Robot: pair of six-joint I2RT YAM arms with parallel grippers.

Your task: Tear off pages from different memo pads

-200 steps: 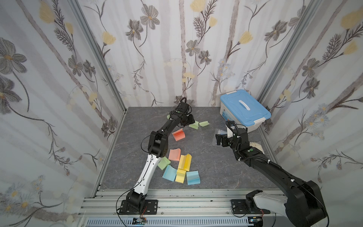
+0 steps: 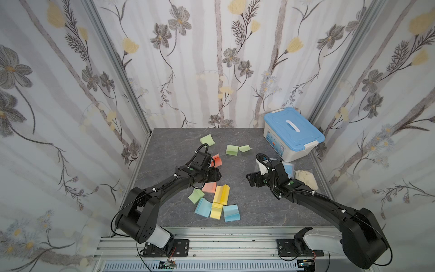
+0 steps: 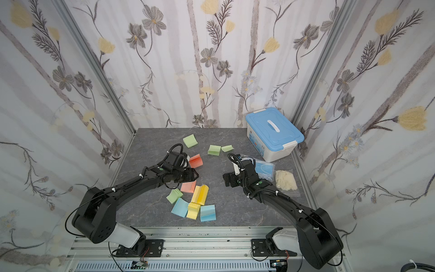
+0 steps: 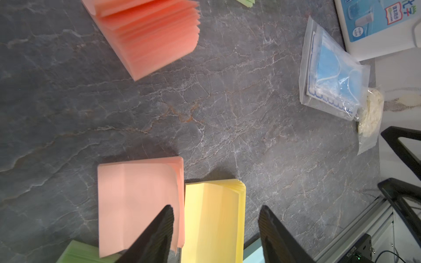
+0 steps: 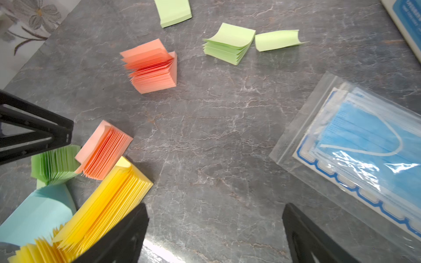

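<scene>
My left gripper hangs open above the lower coral pad [image 4: 136,201] and yellow pad [image 4: 212,214]. Another coral pad [image 4: 147,39] lies farther back. My right gripper is open over bare table, nothing between its fingers. At the back are green pads [image 5: 228,48] [image 5: 173,8], with a curled loose green page [image 5: 277,40] beside one. Toward the front lie a green pad [image 3: 174,195], blue pads [image 3: 179,207] [image 3: 208,213] and a second yellow pad [image 3: 193,211].
A lidded plastic box [image 3: 274,129] stands at the back right. A bag of blue masks [image 5: 364,140] and a pale bagged item [image 3: 285,180] lie in front of it. Bare table separates the pads from the bags.
My left gripper has swung from the back green pads toward the front, over the lower coral and yellow pads. My right gripper has moved slightly forward and left.
</scene>
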